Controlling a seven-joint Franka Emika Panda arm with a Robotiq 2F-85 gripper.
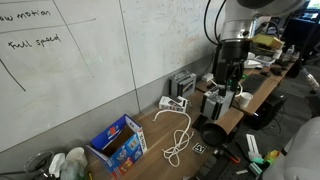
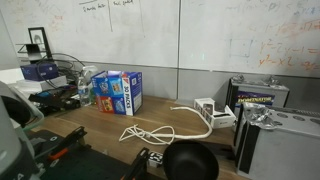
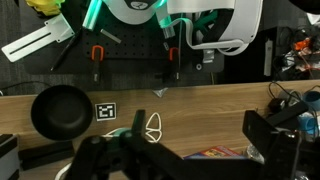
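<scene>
My gripper hangs over the wooden table, its two dark fingers spread well apart at the lower edge of the wrist view. It is open, and tabletop with part of the white cable and the box shows between the fingers. A round black pan lies left of it in that view; the same pan sits at the front of the table in exterior view 2. Near the pan, a white cable curls across the wood. Farther left stands a blue box with an open top.
A white box-like device sits by the back wall, with silver cases to its right. Red-handled tools lie on the dark surface along the table edge. The white cable lies between the blue box and the pan.
</scene>
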